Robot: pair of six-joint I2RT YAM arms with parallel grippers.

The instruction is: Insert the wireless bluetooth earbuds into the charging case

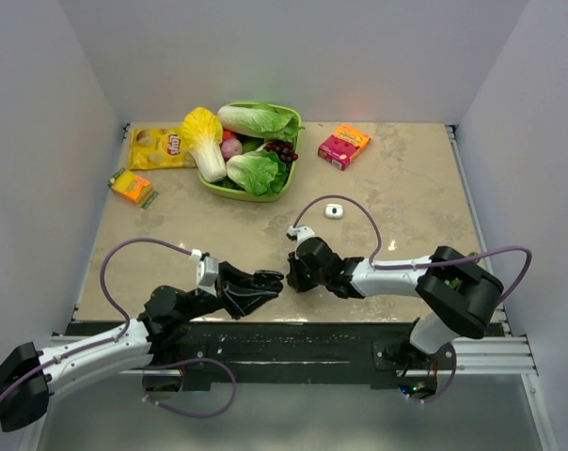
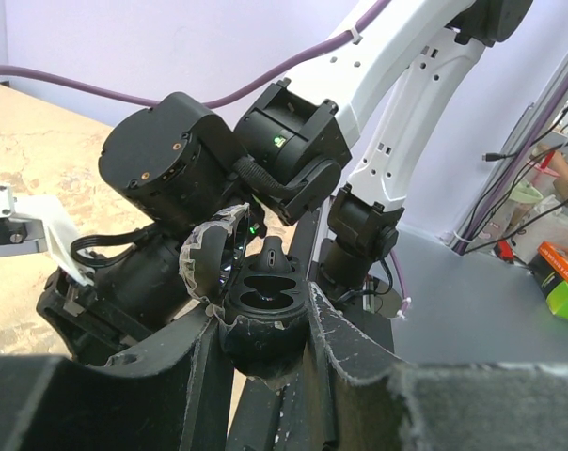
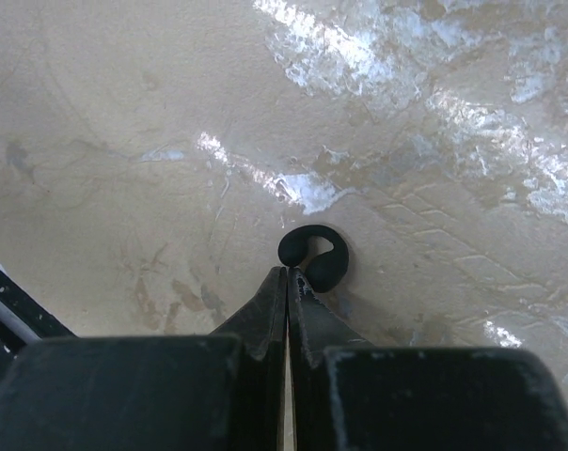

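Observation:
A black charging case [image 2: 263, 319] with its lid raised and dark slots on top is gripped by my left gripper [image 1: 270, 282], held over the table's front edge. A black hook-shaped earbud [image 3: 326, 271] lies on the table in the right wrist view, directly at the tips of my right gripper, which is shut; whether it touches the earbud is hard to tell. In the top view the right gripper [image 1: 295, 280] points down a short way right of the case, largely hiding the earbud.
A small white object [image 1: 334, 211] lies behind the right gripper. A green basket of vegetables [image 1: 211, 186], chip bag [image 1: 152, 147], yellow box [image 1: 129, 186] and pink box [image 1: 340, 150] sit at the back. The table's middle left is clear.

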